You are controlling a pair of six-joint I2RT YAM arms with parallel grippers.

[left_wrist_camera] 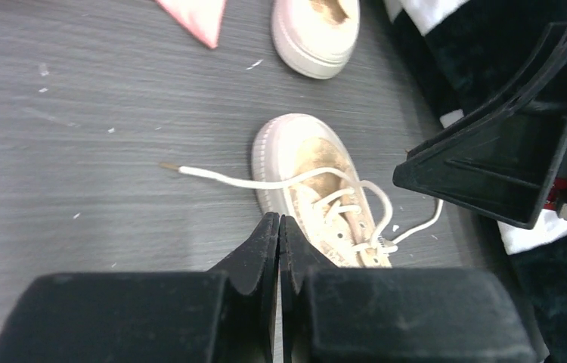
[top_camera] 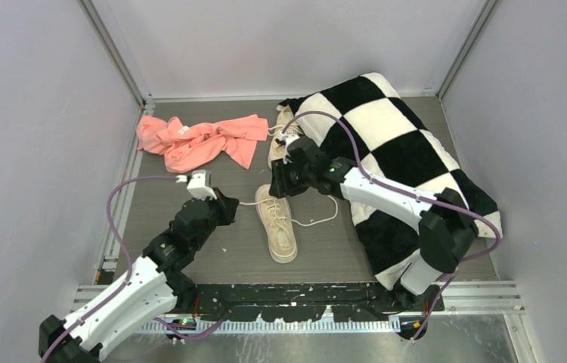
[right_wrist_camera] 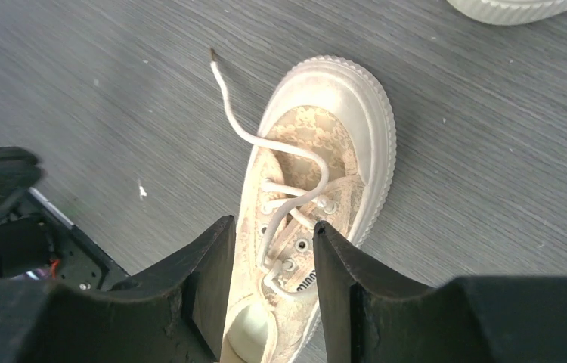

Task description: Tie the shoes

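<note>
A beige shoe (top_camera: 282,240) lies on the grey table with its toe toward the back. Across its toe runs one white lace (left_wrist_camera: 227,180), its brown tip free on the table to the left. The other lace (top_camera: 318,223) curls out on the right. My left gripper is shut, left of the shoe, and nothing shows between its fingers. Over the shoe's toe end, my right gripper hangs open, its fingers apart above the laced part. No bow shows on this shoe. Behind it stands a second beige shoe (top_camera: 277,151), partly hidden by the right arm.
A salmon cloth (top_camera: 205,144) lies at the back left. The black-and-white checkered cushion (top_camera: 379,121) fills the right side, under the right arm. Bare table lies left of the shoe.
</note>
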